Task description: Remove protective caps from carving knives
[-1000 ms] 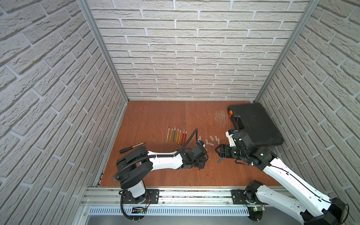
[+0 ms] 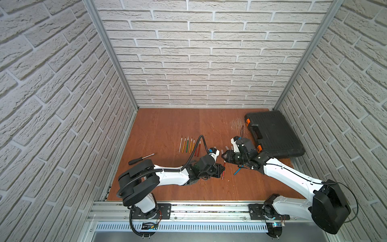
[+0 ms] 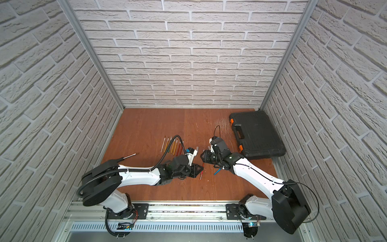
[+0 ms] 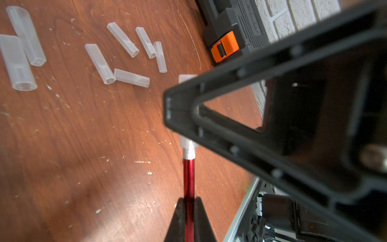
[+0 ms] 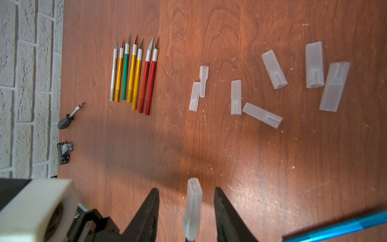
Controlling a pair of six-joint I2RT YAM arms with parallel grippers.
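Note:
A red carving knife [image 4: 189, 177] is held in my left gripper, which is shut on its handle. Its translucent cap [image 5: 193, 205] covers the blade end. In the right wrist view, my right gripper has one finger on each side of this cap, with gaps showing, so it is open. One of its black fingers [image 4: 179, 109] hides the middle of the cap in the left wrist view. Bare-bladed knives, including a red one [image 5: 151, 82], a green one [image 5: 125, 74] and a yellow one [image 5: 137, 82], lie in a row. A blue knife [image 5: 338, 230] lies at lower right.
Several removed caps, such as a wide one [image 5: 314, 66] and a narrow one [image 5: 236, 96], lie scattered on the wooden table. A black case [image 2: 274, 133] stands at the back right. A screwdriver [image 2: 141, 159] lies at the left. The table's back left is clear.
My right gripper has come left, from apart to beside the red knife's cap. The left gripper has shifted slightly right, and its knife now shows beyond the fingers.

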